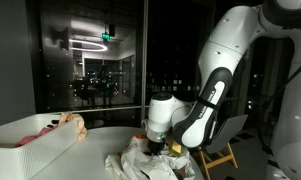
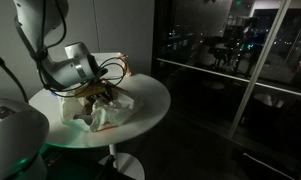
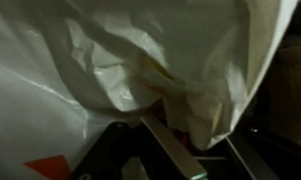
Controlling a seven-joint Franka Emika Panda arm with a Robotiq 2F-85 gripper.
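Observation:
A crumpled white plastic bag (image 1: 132, 165) lies on the round white table (image 2: 153, 103). My gripper (image 1: 151, 148) points down into the bag from above, and the bag's folds partly hide it. In the wrist view the white plastic (image 3: 110, 60) fills most of the picture. There the dark fingers of my gripper stand apart, with a fold of the bag reaching down to the tips. Whether plastic lies between the pads is too dark to tell. An orange-red patch (image 3: 48, 166) shows at the lower left; the bag's contents are mostly hidden.
A white open bin (image 1: 35, 150) with orange and pink items stands on the left of the table. Between bin and bag the tabletop is bare. A wooden-framed chair (image 1: 218, 158) is behind on the right, with glass walls beyond.

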